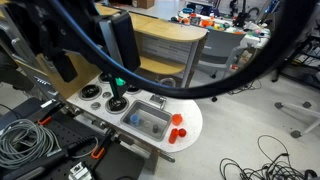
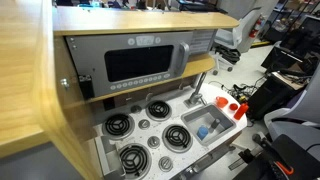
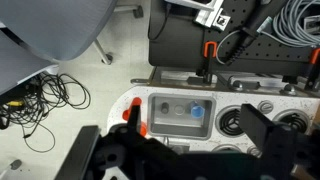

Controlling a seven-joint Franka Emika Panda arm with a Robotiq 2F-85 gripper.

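My gripper stands open high above the counter, its two dark fingers wide apart with nothing between them. Below it in the wrist view lies a grey sink basin [image 3: 180, 124], holding a small blue object [image 3: 197, 110] and a small grey one. Several red items, among them a red cup [image 1: 177, 119], are on the white counter beside the sink. In exterior view 2 a red upright piece [image 2: 241, 111] stands near the counter's edge. Dark arm parts close to the lens hide much of exterior view 1.
Several round burners, one being a black burner [image 2: 177, 138], fill the counter beside the sink. A microwave [image 2: 135, 62] sits on a wooden shelf behind. Coiled cables [image 3: 300, 20] and tools lie on the dark robot base [image 3: 240, 55]. A grey chair [image 3: 60, 30] stands nearby.
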